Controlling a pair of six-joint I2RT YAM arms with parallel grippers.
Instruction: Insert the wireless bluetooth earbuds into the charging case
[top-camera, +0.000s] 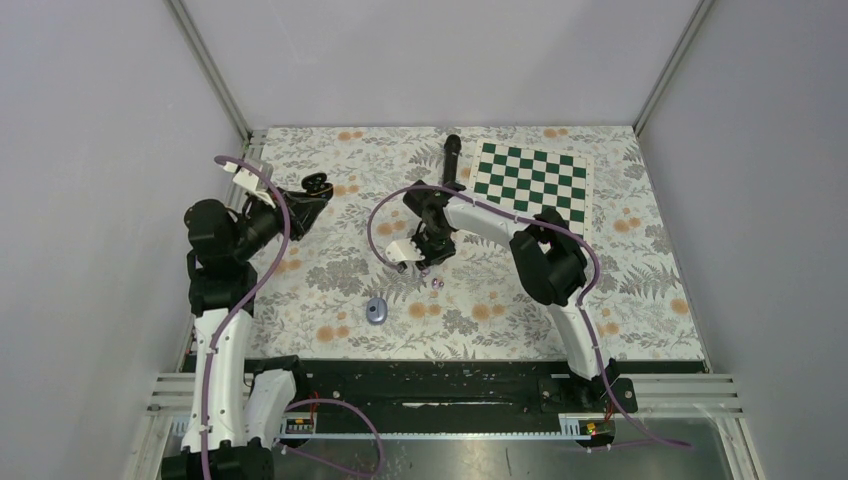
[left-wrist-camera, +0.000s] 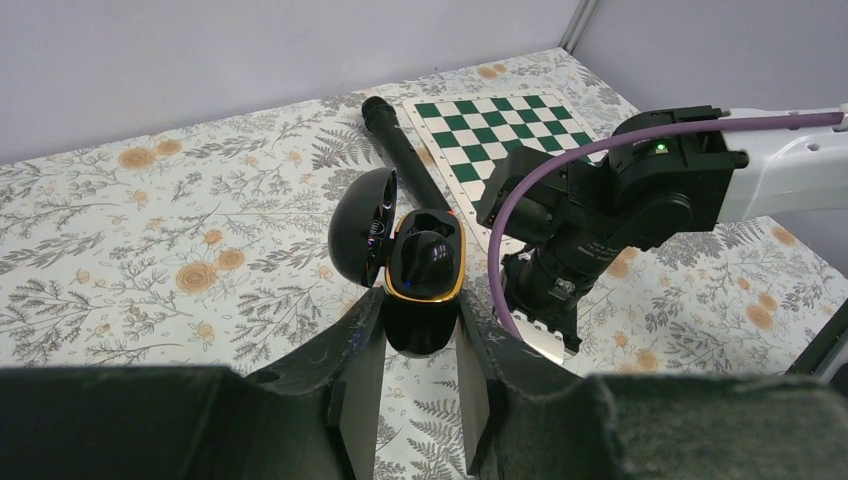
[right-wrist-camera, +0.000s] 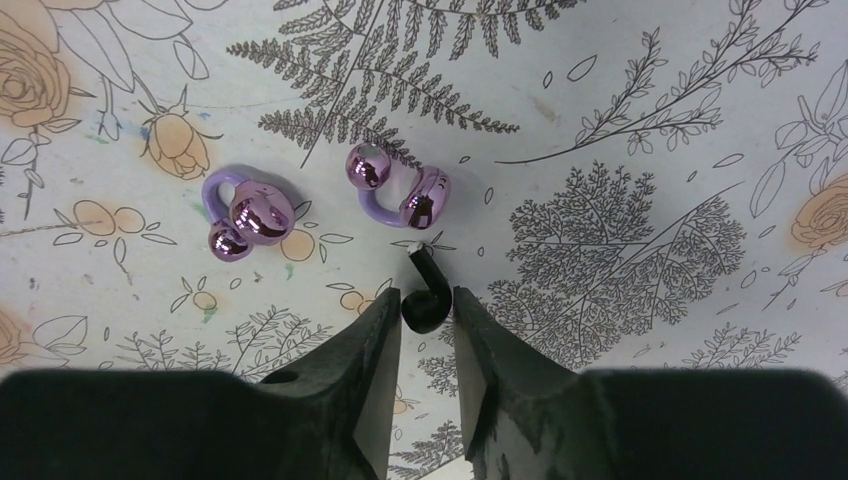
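My left gripper is shut on the shiny black charging case (left-wrist-camera: 422, 335), raised over the table's left side. The case's domed lid (left-wrist-camera: 360, 228) stands open, and gold trim rings its base. A glossy black rounded form shows inside; I cannot tell whether it is an earbud or the slot. Between the fingertips of my right gripper is a small black earbud (right-wrist-camera: 425, 313), its pale-tipped stem pointing forward. Both fingers appear to touch it. This gripper is above the table, just behind two purple clip-shaped earbuds.
The purple earbuds (right-wrist-camera: 262, 212) lie apart on the floral cloth. A grey-blue oval object (top-camera: 376, 310) rests nearer the front. Farther back are a black rod (top-camera: 452, 158) and a green-and-white checkerboard (top-camera: 530, 180). Cloth between the arms is mostly clear.
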